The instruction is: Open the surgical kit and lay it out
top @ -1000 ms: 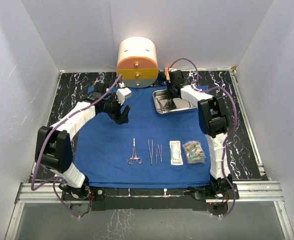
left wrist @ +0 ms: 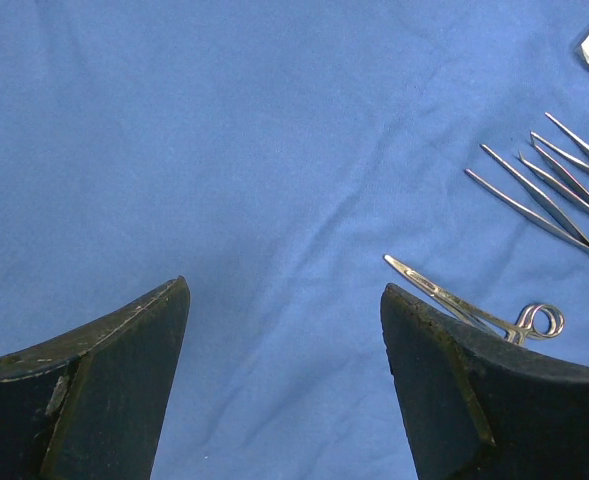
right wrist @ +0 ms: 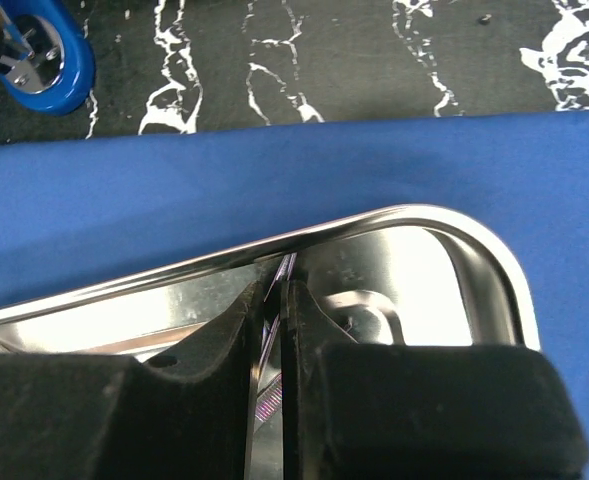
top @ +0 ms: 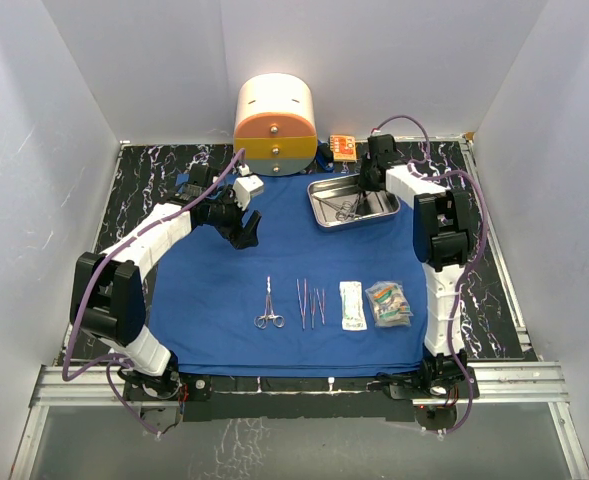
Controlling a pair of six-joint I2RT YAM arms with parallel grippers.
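Note:
The steel tray (top: 326,226) stands at the back of the blue cloth, with scissor-like tools (top: 346,212) inside. Over its right half is my right gripper, its fingers nearly together. A slim metal instrument (right wrist: 287,266) shows at the fingertips and below them; whether it is held cannot be made out. Above bare cloth hangs my left gripper (top: 243,240), open and empty. Laid along the front are a clamp (top: 268,312), several tweezers (top: 313,303), a white packet (top: 352,305) and a clear bag (top: 389,303).
A rounded drawer box (top: 274,125) stands behind the cloth, left of the tray. A small orange spiral notebook (top: 343,148) lies beside it. In the right wrist view a blue round item (right wrist: 66,62) sits past the tray rim. Mid-cloth is free.
My right gripper has moved to the right over the tray, from its left part to its right half. The left arm and the laid-out tools have stayed put.

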